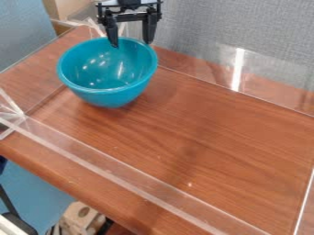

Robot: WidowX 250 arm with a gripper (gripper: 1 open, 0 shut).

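A large teal bowl (106,84) stands on the wooden tabletop in the upper left of the camera view. My gripper (130,40) hangs above the bowl's back rim, open, its two dark fingers spread apart and pointing down with nothing seen between them. Whether a finger touches the rim is hard to tell.
The wooden tabletop (215,147) is clear to the right and in front of the bowl. Clear low panels (240,69) run along the table's edges. A grey textured wall rises behind. Below the front left edge are a blue floor and some fittings.
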